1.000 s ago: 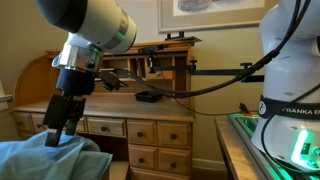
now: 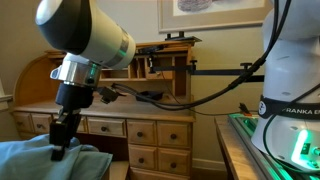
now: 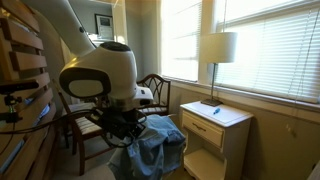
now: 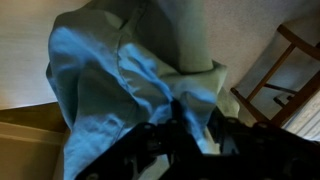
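A light blue cloth [image 2: 30, 160] lies heaped at the lower left of exterior view 1. It hangs in folds in exterior view 2, where the cloth [image 3: 155, 150] shows beside the arm. My gripper [image 2: 57, 153] points down, its fingertips at the cloth's upper surface. In the wrist view the rumpled cloth [image 4: 95, 75] fills the middle and runs up to my gripper, with folds between the dark fingers. Shadow there hides whether they pinch it.
A wooden desk with drawers [image 2: 142, 132] stands behind the arm. A white side table [image 3: 215, 130] carries a lamp [image 3: 217, 50] and a small blue item. Wooden chairs [image 3: 155, 90] stand behind the cloth.
Over the last second my gripper has come down to the cloth. The cloth's heap looks nearly the same, and the furniture has not moved.
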